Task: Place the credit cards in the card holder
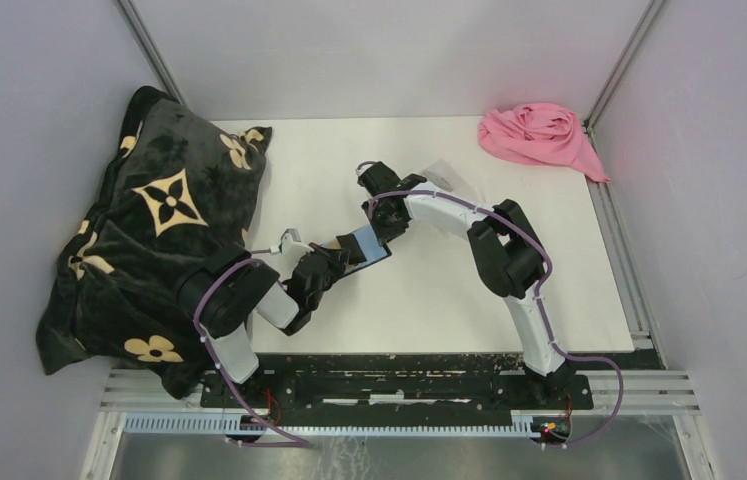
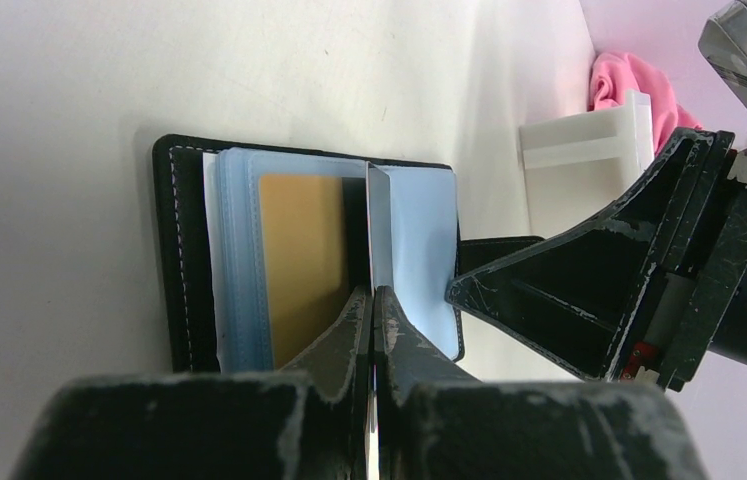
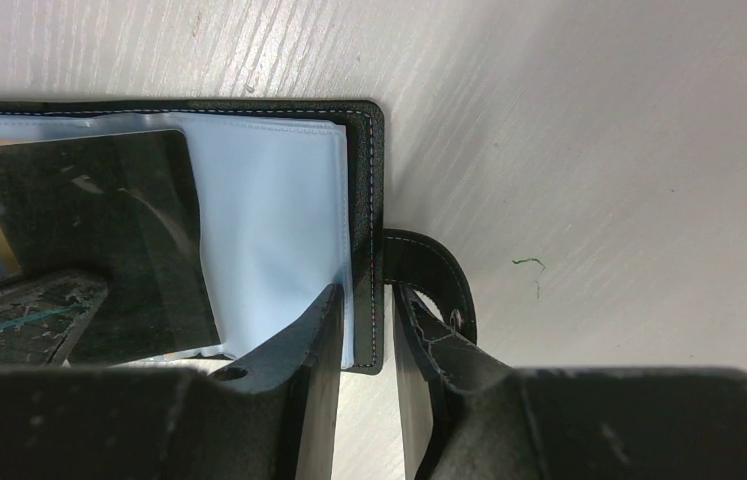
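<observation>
The card holder (image 2: 429, 240) lies open on the table, black with pale blue sleeves; a gold card (image 2: 299, 250) sits in it, and a black card (image 3: 99, 210) shows beside that. My left gripper is shut on a thin dark card (image 2: 380, 225), held on edge over the holder. At the holder's other end, my right gripper is part open, its fingertips either side of the border by the clasp strap (image 3: 429, 265). Whether anything is gripped there is unclear.
A dark patterned cushion (image 1: 149, 240) fills the table's left side. A pink cloth (image 1: 539, 135) lies at the back right, with a pale translucent item (image 1: 444, 172) behind the right arm. The table's front and back middle are clear.
</observation>
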